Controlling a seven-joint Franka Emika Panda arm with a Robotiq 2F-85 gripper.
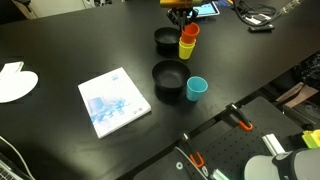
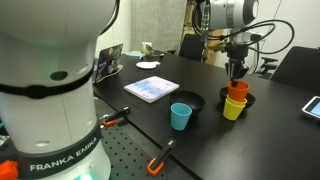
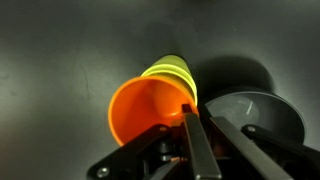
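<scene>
My gripper point(image 2: 237, 77) is shut on the rim of an orange cup point(image 2: 239, 90), one wall of it between the fingers. In the wrist view the orange cup point(image 3: 150, 108) opens toward the camera and covers much of a yellow cup point(image 3: 173, 69) behind it. The yellow cup point(image 2: 233, 109) stands upright on the table directly beneath, its top meeting the orange cup's lower end. How deep the orange one sits in it is hidden. From exterior view 1 the orange cup point(image 1: 191, 33) overlaps the top of the yellow cup point(image 1: 186, 50).
A black bowl point(image 3: 262, 112) stands close beside the cups. Another black bowl point(image 1: 171, 75) and a teal cup point(image 1: 196, 88) are nearer the table's front edge. A white-covered book point(image 1: 113, 101) lies flat, with a white plate point(image 1: 16, 85) beyond. Bare table lies between.
</scene>
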